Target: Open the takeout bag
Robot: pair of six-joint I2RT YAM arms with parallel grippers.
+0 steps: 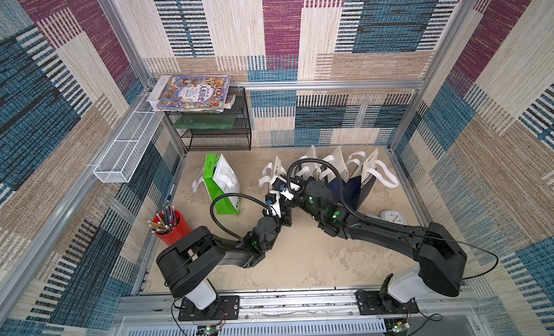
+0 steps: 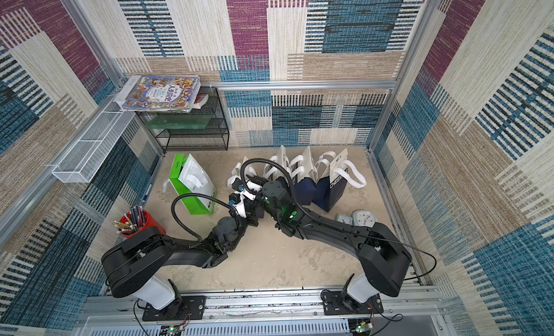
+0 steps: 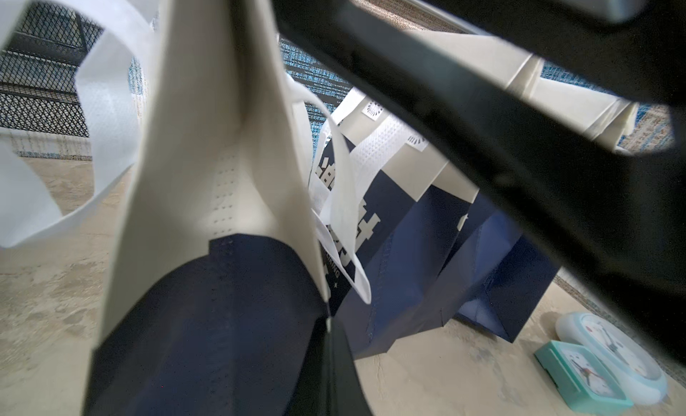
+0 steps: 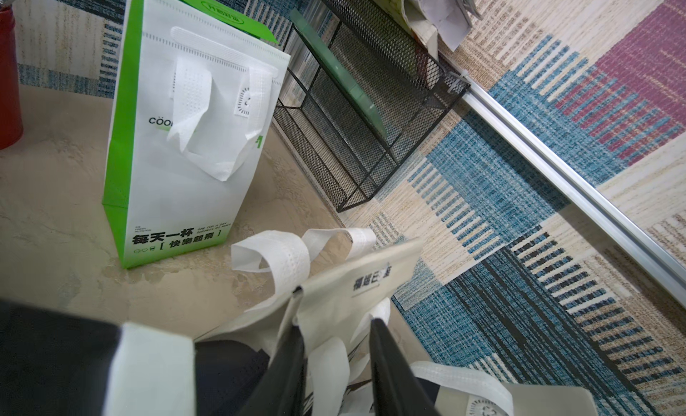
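The takeout bag, cream above and navy below with white strap handles, stands upright; its side fold (image 3: 235,166) fills the left of the left wrist view. My left gripper is shut low on the bag's near side edge, which runs down into its fingertips. From above, both grippers meet at this bag and mostly cover it. In the right wrist view, my right gripper is part open over the bag's top, with the printed cream panel (image 4: 364,280) and a white strap showing beyond and between its fingers. Whether the fingers touch the panel is unclear.
More navy-and-cream bags (image 2: 331,188) stand in a row to the right. A green-and-white bag (image 1: 222,183) stands at left, near a red pencil cup (image 1: 175,229). Two small clocks (image 3: 607,351) sit right. The front middle of the table is clear.
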